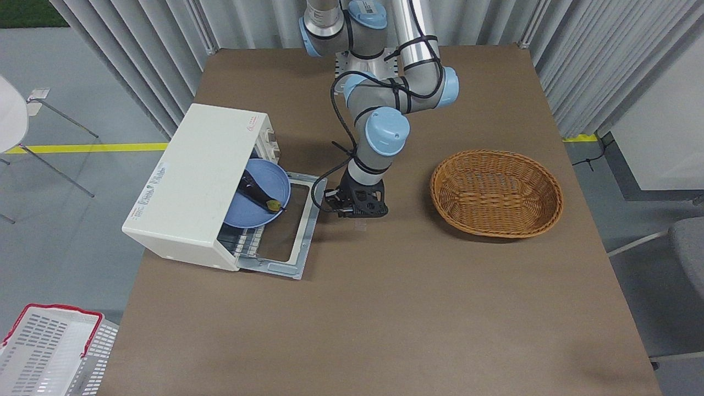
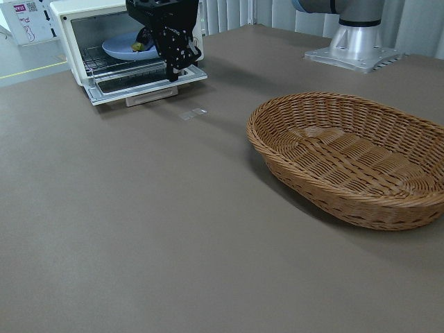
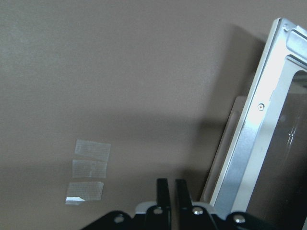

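A white toaster oven (image 1: 181, 185) has its glass door (image 1: 297, 254) folded down onto the table; inside on the rack sits a blue plate (image 1: 247, 211) with a dark eggplant (image 1: 257, 189) on it. My gripper is low beside the door's outer edge and handle (image 3: 225, 143), its two black fingers close together with a narrow gap, nothing visible between them. Strips of clear tape (image 3: 89, 168) lie on the table left of it in the wrist view.
An oval wicker basket (image 1: 495, 193) stands on the right of the table (image 1: 409, 310). The front and middle of the table are clear. A white plastic crate (image 1: 49, 350) stands off the table at lower left.
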